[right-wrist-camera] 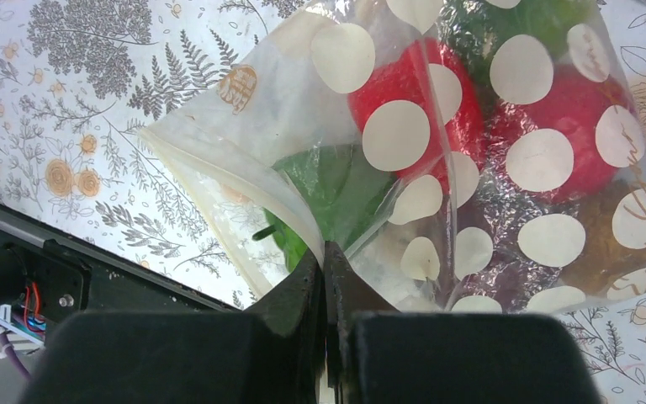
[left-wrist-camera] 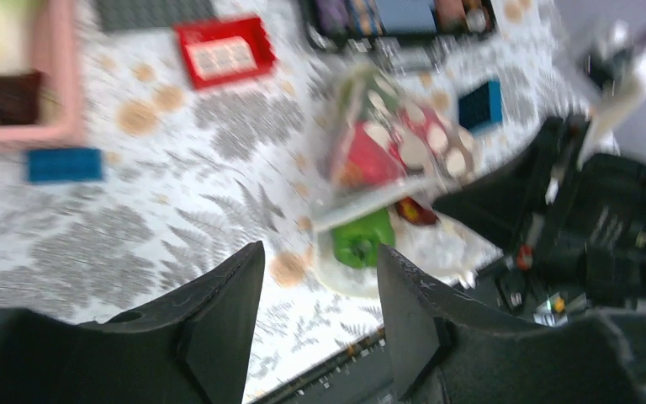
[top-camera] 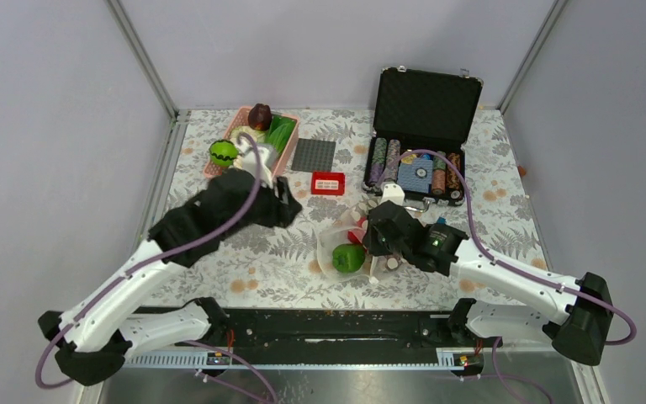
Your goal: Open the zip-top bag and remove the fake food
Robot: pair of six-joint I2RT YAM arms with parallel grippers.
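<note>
The clear zip top bag (right-wrist-camera: 395,135) with white dots lies on the table, its mouth spread to the left. My right gripper is shut on the bag's rim, which runs in between the fingertips. A green pepper (top-camera: 349,258) sits just inside the mouth, its stem toward the opening in the right wrist view. Red, brown and more green food shows through the film, partly covered by the dots. Up and left of the bag, raised above the table, my left gripper is open, with nothing between its fingers.
A pink basket (top-camera: 212,172) of fake food stands at the back left, partly hidden by my left arm. A red tray (top-camera: 328,183), a grey mat (top-camera: 314,155) and an open chip case (top-camera: 427,97) lie behind the bag. A blue block (left-wrist-camera: 64,165) rests near the basket.
</note>
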